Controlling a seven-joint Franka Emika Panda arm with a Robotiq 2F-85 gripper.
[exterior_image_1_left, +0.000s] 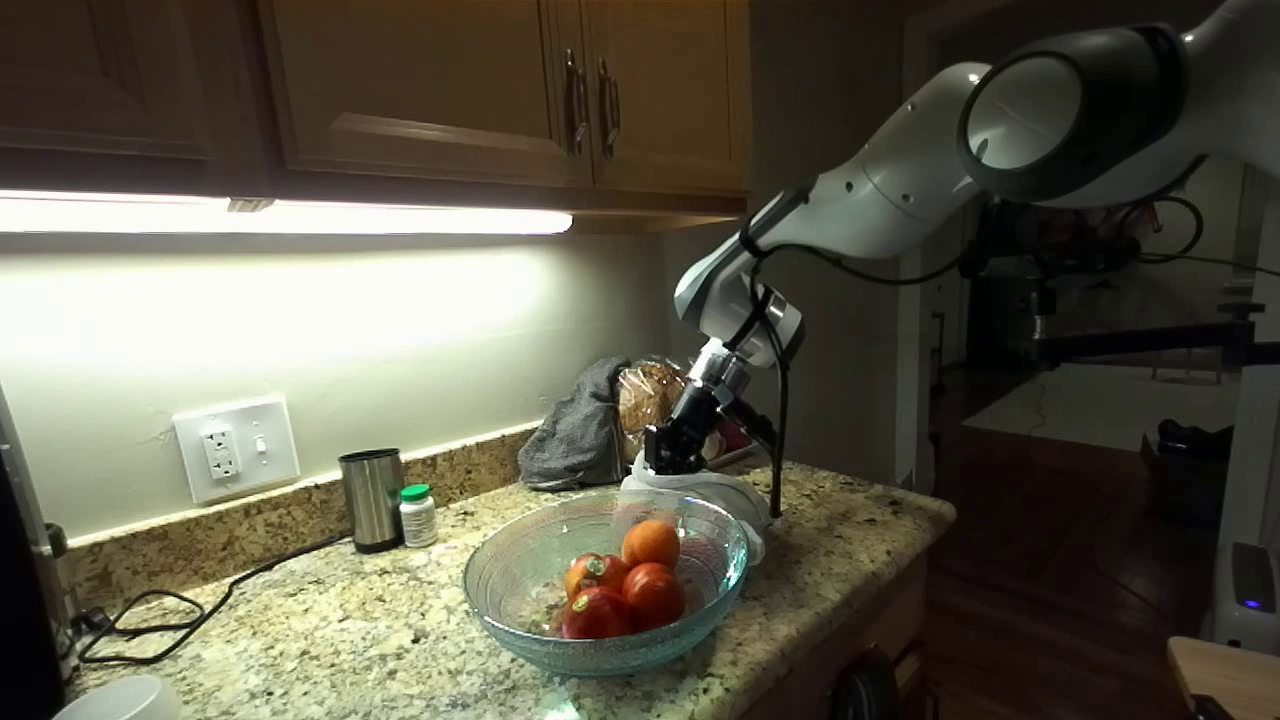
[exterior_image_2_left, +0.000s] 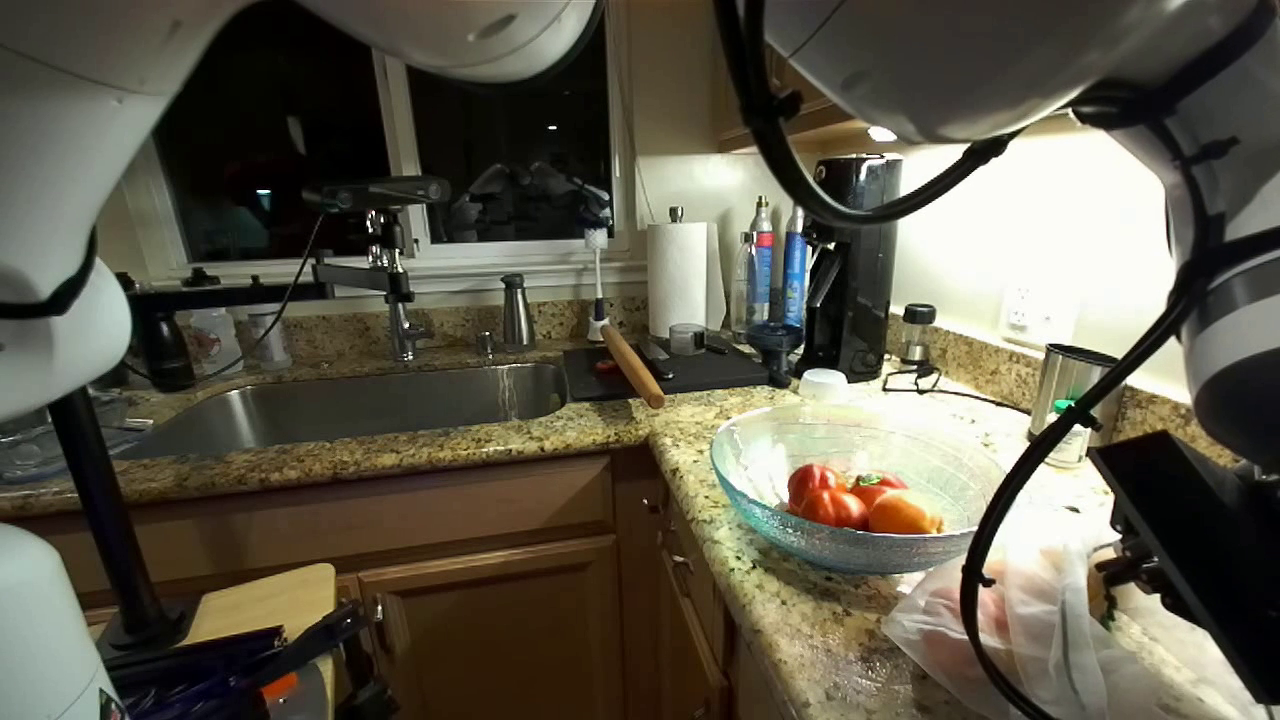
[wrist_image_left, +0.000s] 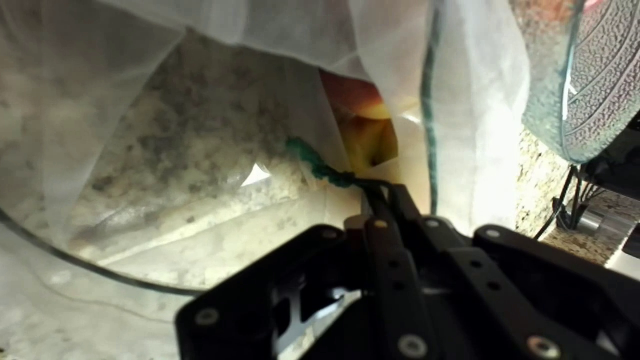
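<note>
A thin white see-through bag (exterior_image_2_left: 1032, 600) lies on the counter beside the glass bowl. In the wrist view, fruit (wrist_image_left: 366, 141) in red and yellow shows through the opening of the bag (wrist_image_left: 474, 78). My gripper is shut on the bag's dark green drawstring (wrist_image_left: 324, 171); whether some of the white cloth is pinched too, I cannot tell. From exterior view 1, the gripper (exterior_image_1_left: 674, 466) appears low over the bag (exterior_image_1_left: 708, 488), partly behind the bowl. The glass bowl (exterior_image_1_left: 510, 630) holds several red fruits (exterior_image_1_left: 596, 612) and an orange one (exterior_image_1_left: 650, 545).
A steel cup (exterior_image_1_left: 373, 498) and a green-capped bottle (exterior_image_1_left: 417, 516) stand by the wall. Behind the gripper are a grey cloth (exterior_image_1_left: 578, 432) and a bread bag (exterior_image_1_left: 649, 402). Left of the bowl, the counter (exterior_image_1_left: 324, 636) is mostly clear.
</note>
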